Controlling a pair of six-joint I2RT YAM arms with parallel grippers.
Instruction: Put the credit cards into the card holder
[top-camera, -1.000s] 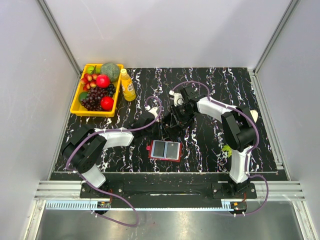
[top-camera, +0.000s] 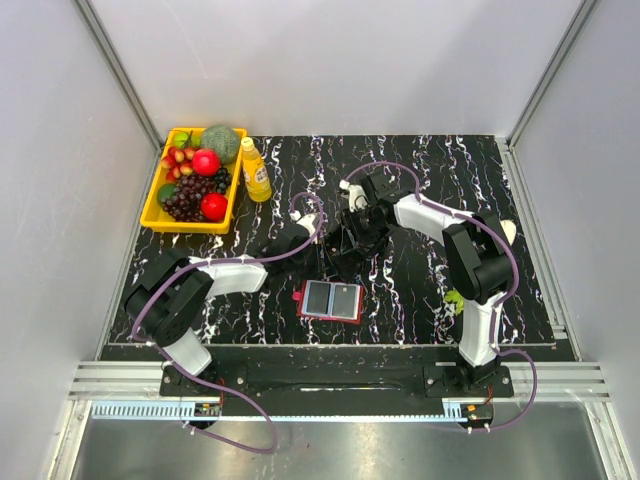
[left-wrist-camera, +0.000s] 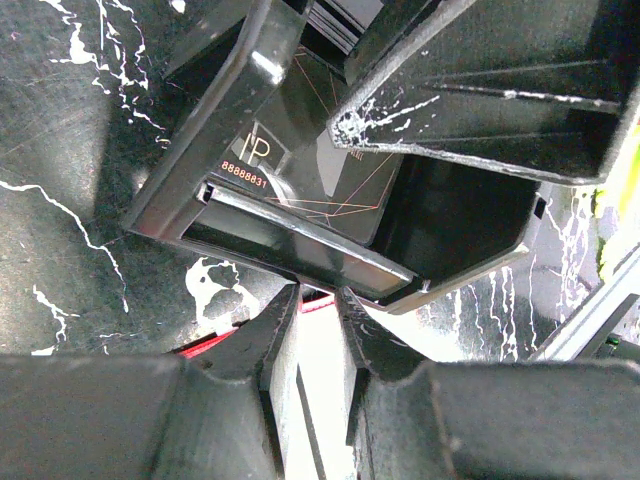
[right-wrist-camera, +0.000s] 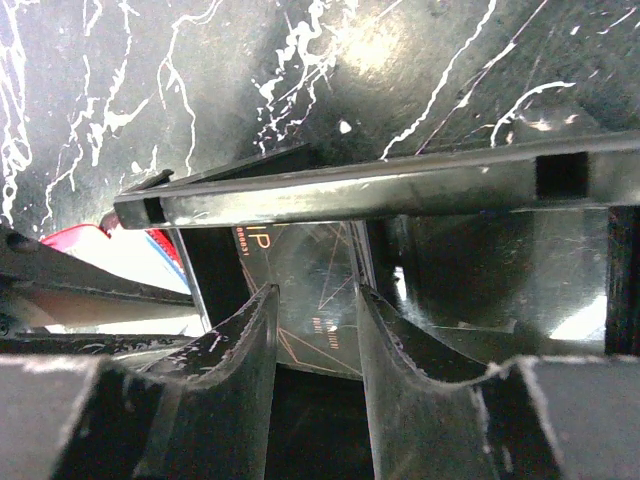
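Note:
A dark card (right-wrist-camera: 300, 280) with orange lettering and lines lies inside the black card holder (left-wrist-camera: 250, 230), which is near the middle of the table between both arms. My left gripper is at the holder's lower edge, its fingertips slightly apart. My right gripper is over the card in the right wrist view, fingers parted, with the card visible between them. Whether either grips anything is unclear. A red-edged case (top-camera: 330, 302) with two clear panels lies just in front of the holder.
A yellow fruit basket (top-camera: 158, 215) and a yellow bottle (top-camera: 256, 172) stand at back left. A small green item (top-camera: 452, 298) lies at the right. The back centre of the table is clear.

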